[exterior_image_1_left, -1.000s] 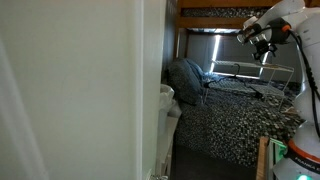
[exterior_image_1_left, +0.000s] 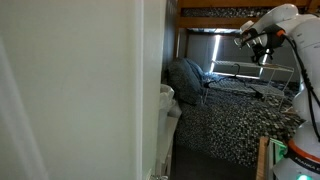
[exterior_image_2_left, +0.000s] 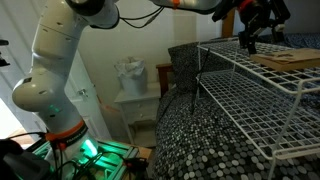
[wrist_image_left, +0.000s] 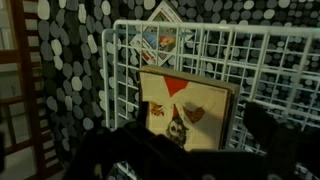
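My gripper (exterior_image_2_left: 264, 39) hangs over the white wire rack (exterior_image_2_left: 225, 77), its fingers apart and nothing between them. Under it, a flat board-like piece (exterior_image_2_left: 285, 60) lies on the rack's top shelf. From the wrist view this piece is a tan picture panel (wrist_image_left: 185, 112) with a red pointed hat and a small face on it. Dark fingers (wrist_image_left: 262, 128) reach in from the lower edge, on either side of the panel and apart from it. A smaller coloured picture (wrist_image_left: 160, 40) shows near the rack's edge.
A lower wire shelf (exterior_image_2_left: 250, 112) looks empty where visible. Pebble-patterned material covers the surroundings beneath the rack. A white bin (exterior_image_2_left: 137, 82) stands on a white cabinet (exterior_image_2_left: 137, 112) by the wall. A pale panel (exterior_image_1_left: 70, 90) blocks much of exterior view 1.
The gripper has shifted slightly downward above the rack. Everything else in exterior view 1 looks still.
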